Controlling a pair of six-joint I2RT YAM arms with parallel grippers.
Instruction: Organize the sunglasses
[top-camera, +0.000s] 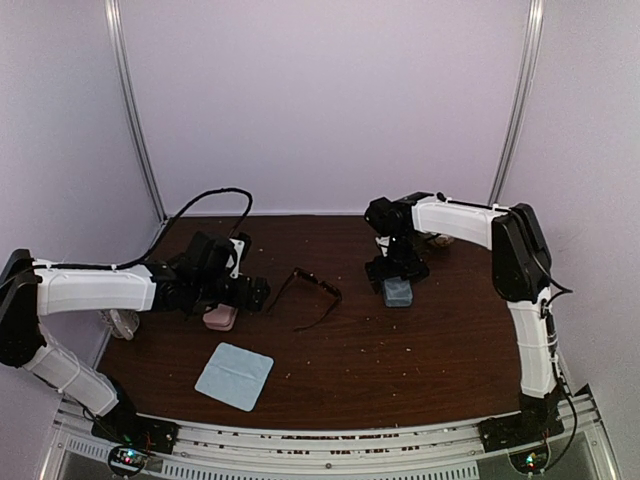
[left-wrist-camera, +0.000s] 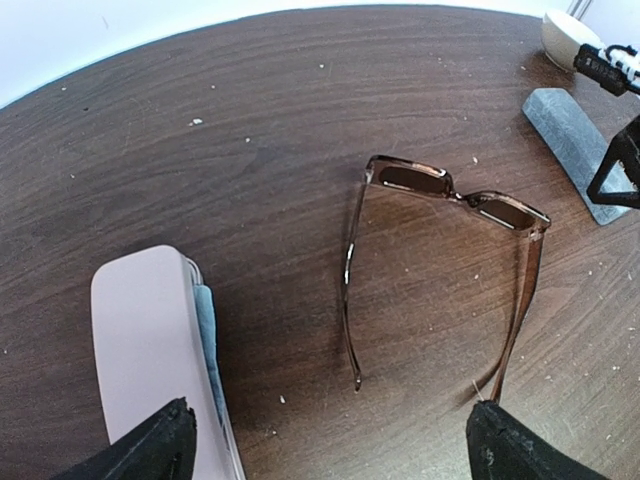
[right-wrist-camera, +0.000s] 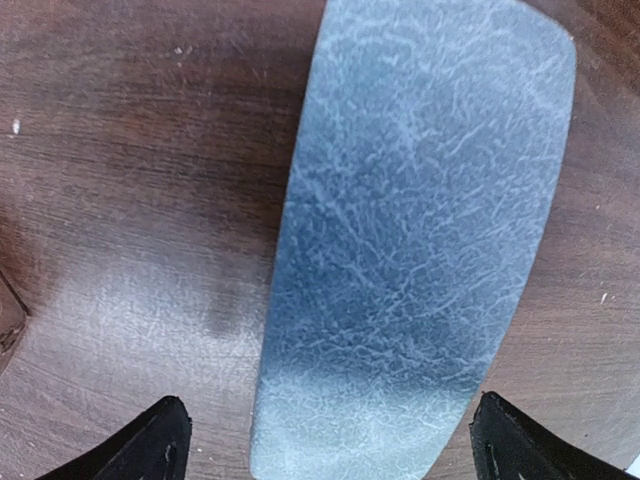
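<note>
Brown sunglasses lie unfolded mid-table, temples spread towards the front, as the left wrist view shows. Left of them is a pink case, shown pale in the left wrist view with blue cloth along its side. My left gripper hangs open near the sunglasses and that case, empty between its fingers. A grey-blue case lies to the right, its far part hidden by my arm. Above it my right gripper stands open, with the case stretching beyond the fingertips.
A light blue cloth lies flat at the front left. Partly hidden by the left arm, a mug stands at the left edge. A white bowl is behind the grey-blue case. The front right is clear.
</note>
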